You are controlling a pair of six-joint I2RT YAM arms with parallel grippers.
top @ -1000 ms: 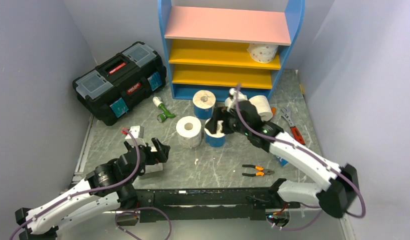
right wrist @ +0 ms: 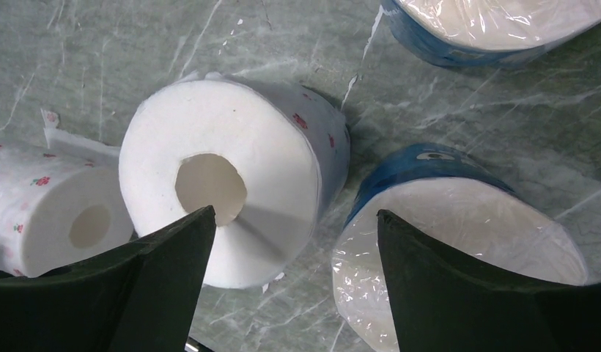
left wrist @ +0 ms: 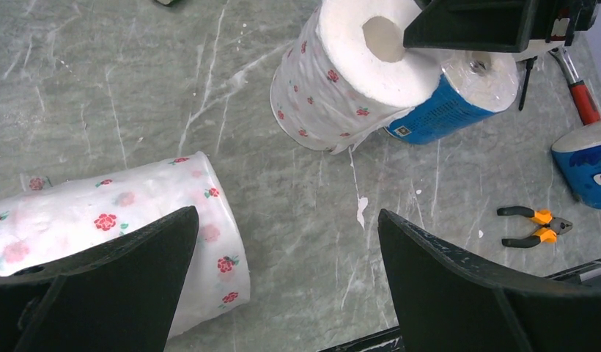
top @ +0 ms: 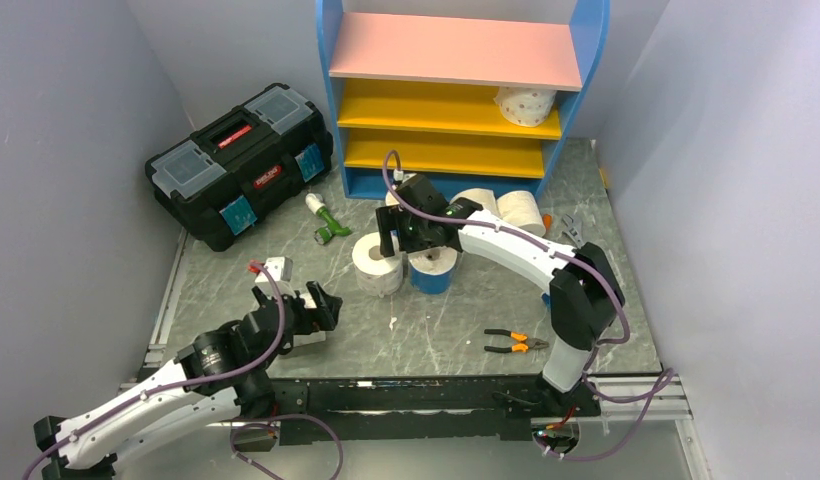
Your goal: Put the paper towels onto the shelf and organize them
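A floral white roll [top: 377, 265] stands upright mid-table, beside a blue-wrapped roll [top: 432, 278]. Above and just behind them is my right gripper [top: 388, 231], its fingers apart. In the right wrist view its fingertips [right wrist: 202, 227] reach over the floral roll's top on one side and a blue-wrapped roll [right wrist: 459, 242] on the other, with nothing gripped. My left gripper hangs open at the front left, over one end of a lying floral roll [left wrist: 136, 227]. The shelf [top: 446, 105] holds one floral roll [top: 526, 106] on its upper yellow board, at the right.
More white rolls [top: 521, 213] lie before the shelf. A black toolbox [top: 241, 165] and a green flashlight [top: 331, 220] are at the left. Pliers [top: 516, 341] lie at the front right, a wrench [top: 574, 231] farther back. The front middle of the table is clear.
My right arm has swung left and slightly back, from above the blue-wrapped roll to behind the standing floral roll, now covering much of the rear blue-wrapped roll. The left arm has barely moved.
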